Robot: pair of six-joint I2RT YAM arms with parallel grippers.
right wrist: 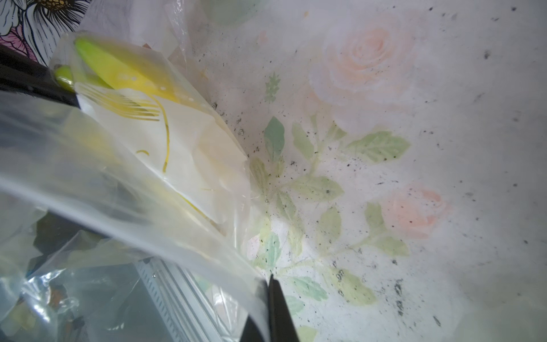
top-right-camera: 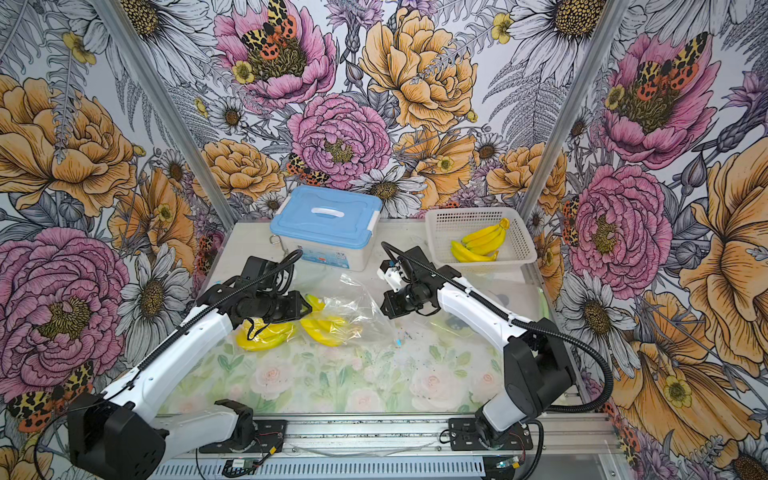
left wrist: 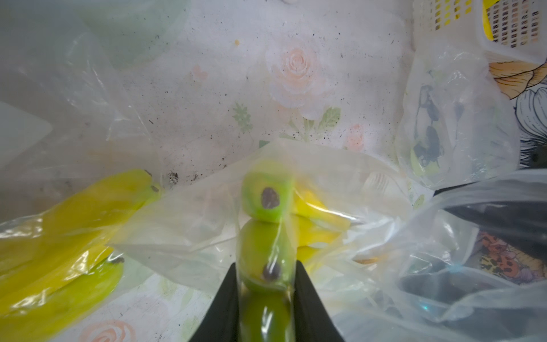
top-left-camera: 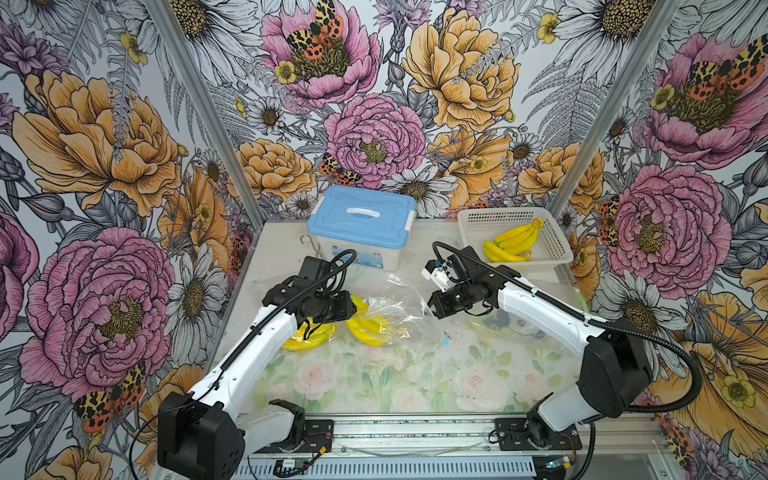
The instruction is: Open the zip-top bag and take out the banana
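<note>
A clear bag (top-left-camera: 400,312) with bananas (top-left-camera: 368,328) lies in the middle. My left gripper is shut on greenish banana ends (left wrist: 262,193), seen through the plastic, over that bag. My right gripper is shut at the bag's right, with the plastic edge (right wrist: 171,233) running down to its fingertips. A second bagged bunch (left wrist: 74,239) lies to the left, partly under the left arm.
A blue-lidded box (top-left-camera: 360,216) stands at the back. A white basket (top-left-camera: 472,224) with bananas is at back right, and plastic bags lie below it. The front strip of table is clear.
</note>
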